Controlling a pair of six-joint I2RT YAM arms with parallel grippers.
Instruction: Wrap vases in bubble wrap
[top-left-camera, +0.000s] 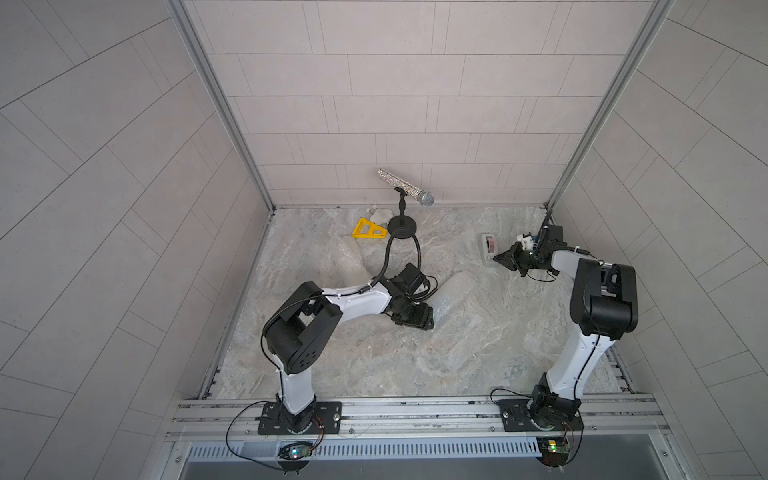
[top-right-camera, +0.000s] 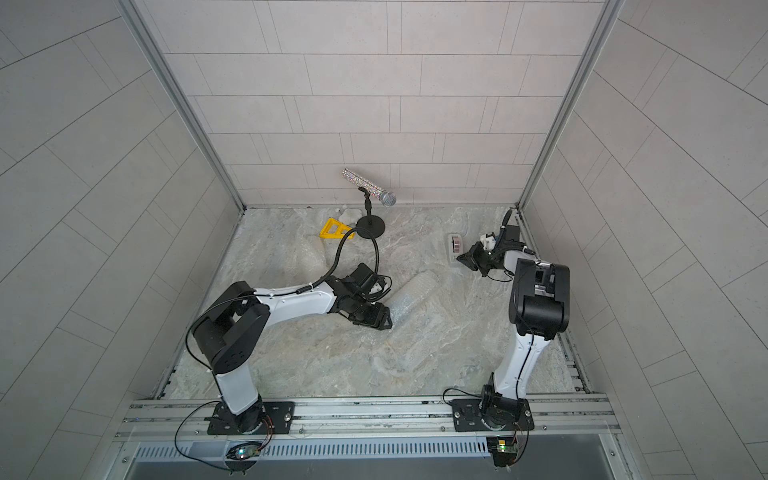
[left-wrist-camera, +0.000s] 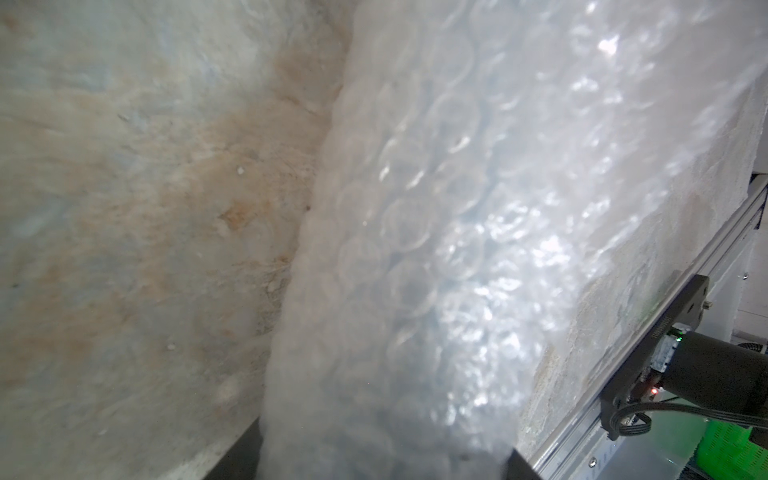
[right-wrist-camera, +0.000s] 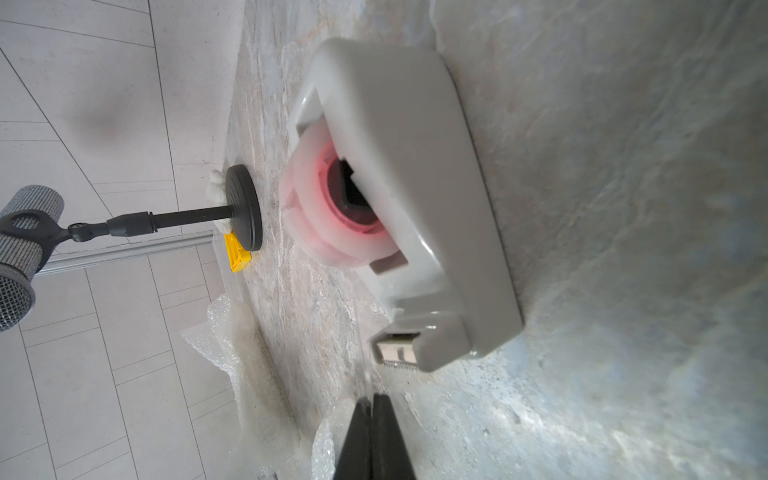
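A roll of bubble wrap fills the left wrist view; any vase inside cannot be made out. My left gripper is shut around its near end, dark fingers pressing at either side. In the right wrist view, a light grey tape dispenser rests on the marble surface, holding a pinkish tape roll. The tape end reaches past the toothed cutter to my right gripper. Just below and left of that cutter is my right gripper, shut, nothing between its fingertips; the tape end is outside them.
Behind my left arm stands a microphone on a black stand. Beside it lies a yellow triangular piece. Loose bubble wrap lies left of the stand. The right front surface is clear.
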